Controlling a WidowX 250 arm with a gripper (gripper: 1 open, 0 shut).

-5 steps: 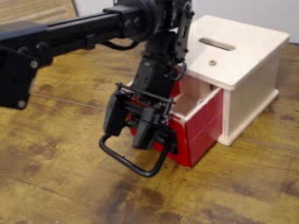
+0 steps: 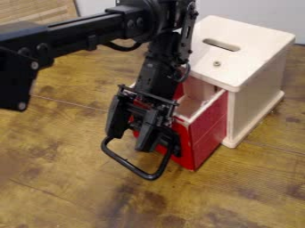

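A black robot arm reaches down from the top left to its gripper [image 2: 141, 126], which is at the front of a red box [image 2: 205, 135] with a light interior. The gripper and a black loop-shaped part below it cover much of the box's front. Whether the gripper's fingers are open or shut, or hold anything, cannot be told among the dark parts.
A cream-white cabinet [image 2: 256, 98] with a slot and a knob on its top stands behind and right of the red box. Bare wooden floor [image 2: 60, 169] lies at the left and in front.
The upper arm has shifted very slightly; the gripper and the red box look almost unchanged.
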